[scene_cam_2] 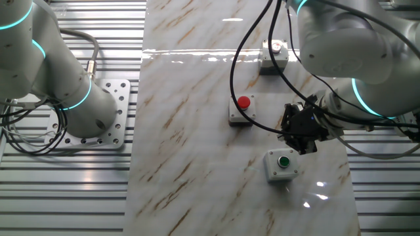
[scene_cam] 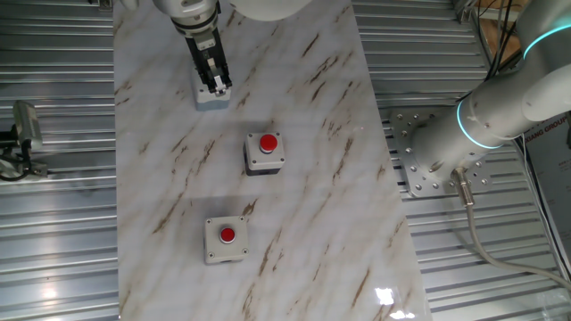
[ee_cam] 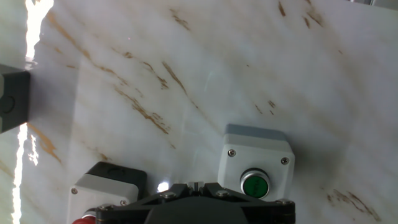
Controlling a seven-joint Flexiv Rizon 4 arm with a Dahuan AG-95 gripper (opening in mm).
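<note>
A pale box with a green push button (ee_cam: pixel 255 185) stands on the marble-patterned table; exterior view 2 shows the green button box (scene_cam_2: pixel 281 166) too. My gripper is shut, its black fingers meeting at the bottom of the wrist view with nothing visible between them. In exterior view 1 the gripper (scene_cam: pixel 218 86) overlaps the pale box (scene_cam: pixel 211 102) and hides its button. Seen in exterior view 2, the gripper (scene_cam_2: pixel 294 131) lies beside that box; whether they touch cannot be told. A box with a red button (scene_cam: pixel 268 143) sits near the middle.
Another red-button box (scene_cam: pixel 227 241) stands farther along the table (scene_cam: pixel 330 241). Black cables (scene_cam_2: pixel 233 78) hang across exterior view 2. My arm's base (scene_cam: pixel 442 147) is mounted beside the table. Bare tabletop surrounds the boxes.
</note>
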